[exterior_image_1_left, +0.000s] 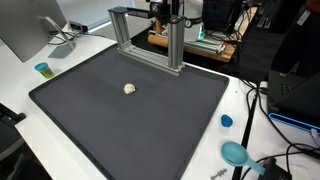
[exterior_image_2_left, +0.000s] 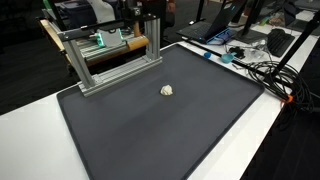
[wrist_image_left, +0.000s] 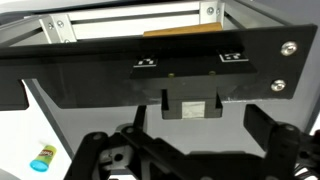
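Observation:
In the wrist view my gripper stands open, its two dark fingers apart on either side of a black block with a grey square face (wrist_image_left: 193, 108). That block juts from a long black bar (wrist_image_left: 90, 80) crossing the view. Whether the fingers touch the block cannot be told. Silver metal framing (exterior_image_1_left: 150, 56) stands at the far edge of the dark table mat (exterior_image_1_left: 120, 125). A small cream crumpled object (exterior_image_1_left: 129, 88) lies on the mat, seen also in the second exterior view as a pale lump (exterior_image_2_left: 166, 90). My fingers are not clearly visible in either exterior view.
A green and blue cup (exterior_image_1_left: 44, 70) stands beyond the mat's left edge. A teal bowl-like item (exterior_image_1_left: 237, 155) and a blue round piece (exterior_image_1_left: 226, 121) lie on the right. Cables (exterior_image_2_left: 268, 72) tangle past the mat in the second exterior view. Most of the mat is bare.

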